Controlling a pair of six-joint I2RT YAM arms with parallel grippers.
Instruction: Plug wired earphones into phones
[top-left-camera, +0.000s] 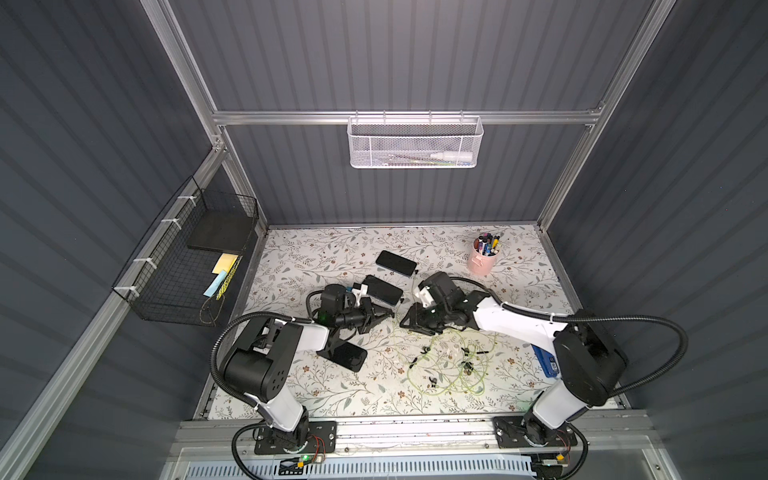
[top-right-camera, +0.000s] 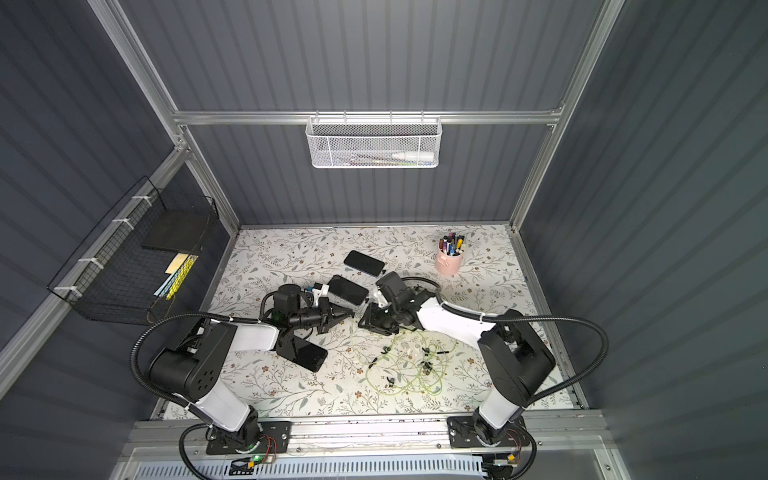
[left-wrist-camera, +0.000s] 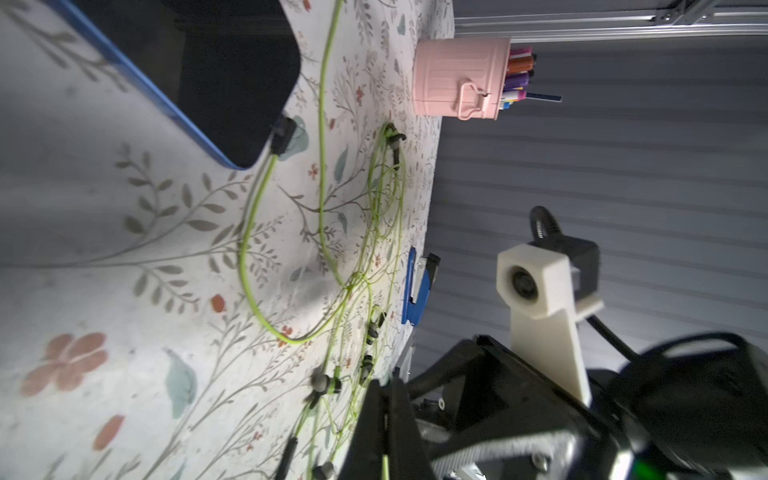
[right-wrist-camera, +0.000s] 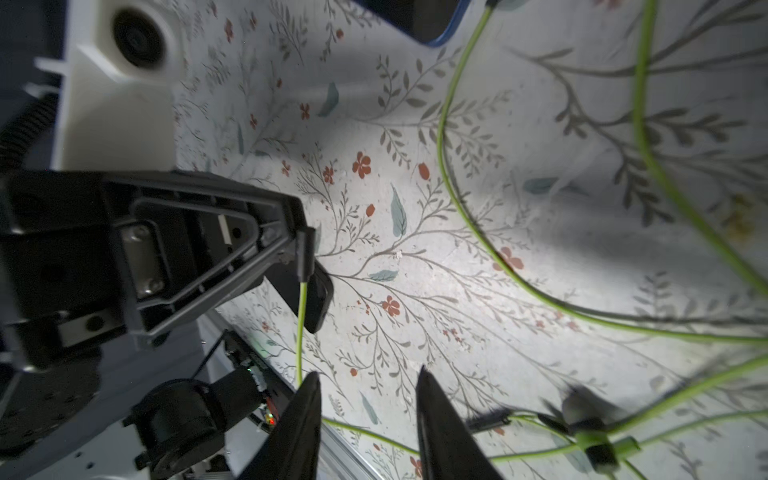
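Observation:
My left gripper (top-left-camera: 390, 313) is shut on the green earphone cable (right-wrist-camera: 301, 328), which hangs from its fingertips in the right wrist view. Its black plug end is at the fingertips there. Close by, my right gripper stands open, its two fingers apart; the cable passes behind them. In the left wrist view, a blue-edged phone (left-wrist-camera: 232, 80) has a black earphone plug (left-wrist-camera: 281, 134) at its corner. Another phone (top-left-camera: 396, 263) lies farther back, and a third phone (top-left-camera: 349, 356) sits at the front left, partly under my left arm.
Tangled green earphones (top-left-camera: 468, 366) with black buds spread over the front middle. A pink pen cup (top-left-camera: 481, 261) stands at the back right. Near the right edge lies a blue object (top-left-camera: 545, 361), partly hidden by my right arm. The back left table is clear.

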